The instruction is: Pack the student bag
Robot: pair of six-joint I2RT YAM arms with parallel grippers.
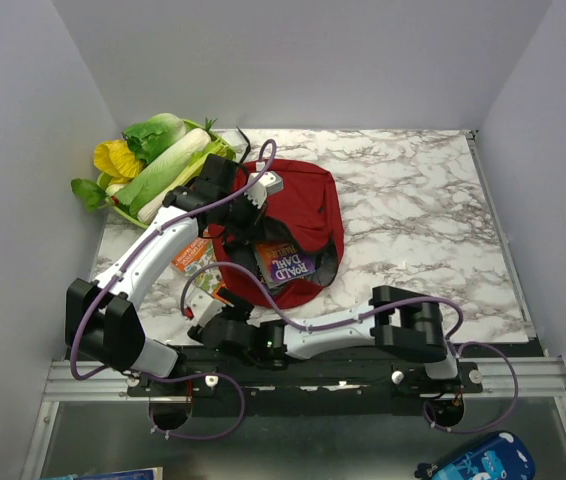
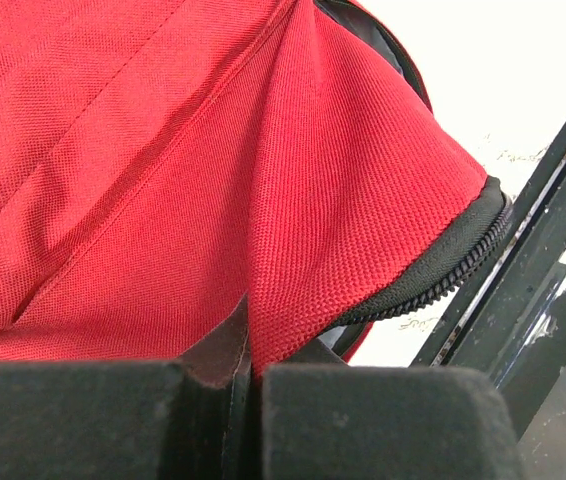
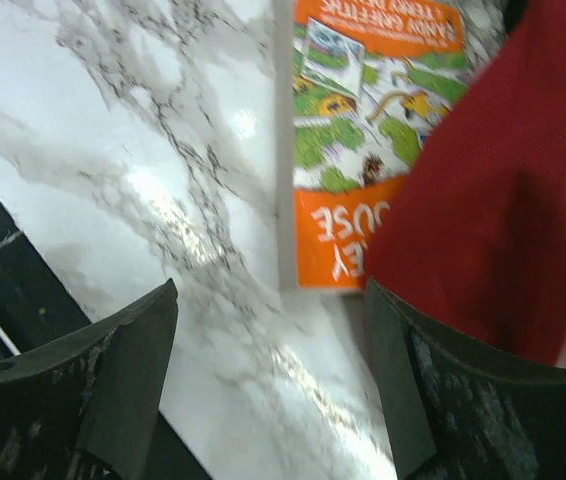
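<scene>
The red bag [image 1: 308, 190] lies on the marble table with its mouth held up. My left gripper is shut on a fold of its red fabric, beside the black zipper edge [image 2: 463, 250]. Inside the bag's opening a purple and orange book [image 1: 285, 262] lies face up, as the top view shows. An orange and green book [image 3: 363, 140] rests flat on the table, partly under the bag's left side. My right gripper stands open above the table by that book's near end, nothing between its fingers.
A green basket of vegetables [image 1: 158, 165] stands at the back left. Beyond the front table edge lie a blue pencil case [image 1: 483, 460] and another book [image 1: 113, 474]. The table's right side [image 1: 423, 220] is bare.
</scene>
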